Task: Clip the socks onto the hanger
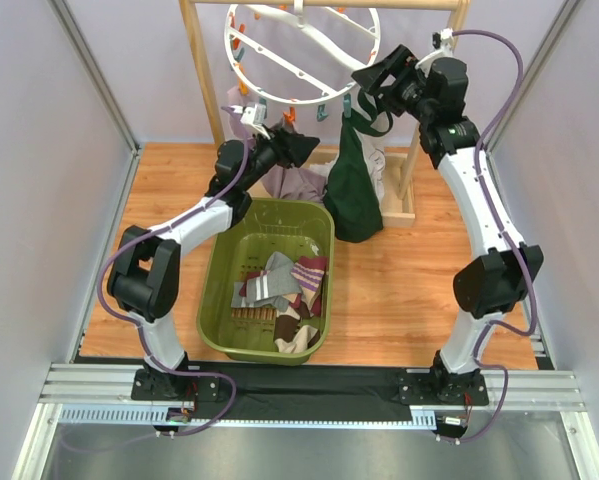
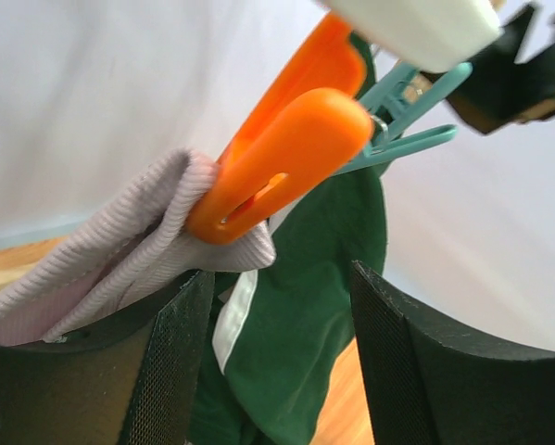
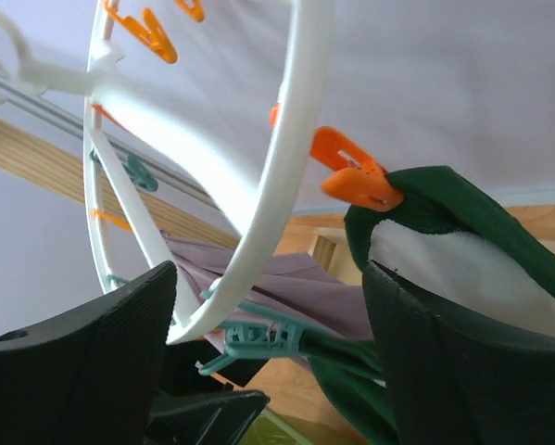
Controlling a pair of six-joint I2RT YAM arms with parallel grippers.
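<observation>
A white ring hanger (image 1: 301, 100) with orange and teal clips hangs at the top. A dark green cloth (image 1: 354, 195) hangs from it, held in an orange clip (image 3: 356, 185) and a teal clip (image 3: 258, 341). My right gripper (image 1: 377, 82) is open at the ring's right side, above that cloth. My left gripper (image 1: 289, 150) is open below the ring's front; in its wrist view, grey-pink fabric (image 2: 119, 250) sits at an orange clip (image 2: 282, 158), just above its fingers. Socks (image 1: 274, 285) lie in a green bin.
The green bin (image 1: 219, 330) fills the front middle. A wooden frame (image 1: 201, 70) carries the hanger, with a wooden tray (image 1: 399, 215) beneath. Bare table lies at both sides.
</observation>
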